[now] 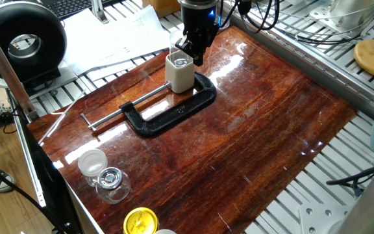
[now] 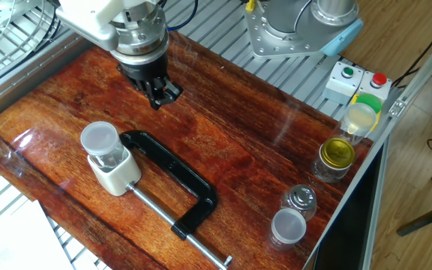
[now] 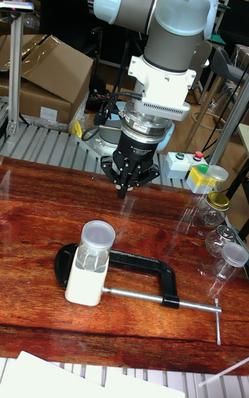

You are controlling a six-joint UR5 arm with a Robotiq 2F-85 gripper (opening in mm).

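My gripper (image 3: 122,193) hangs over the table, its black fingers converging to one narrow tip with no object showing between them. It looks shut. Beyond the clamp in the third exterior view lies a bare stretch of wood beneath my gripper. A clear jar with a frosted white lid (image 2: 100,138) sits upright in a cream block (image 3: 86,285). The black C-clamp (image 2: 172,169) lies around that block, its steel screw (image 1: 127,107) touching one side. My gripper is apart from the jar; in the first exterior view it overlaps the jar's top and hides part of it.
Several jars stand along one table edge: one gold-lidded (image 2: 337,153), one silver-lidded (image 2: 301,197), and white-lidded ones, including a near jar (image 2: 288,226). Control buttons (image 2: 357,81) sit just off the table. The wide middle of the wooden table (image 1: 239,149) is clear.
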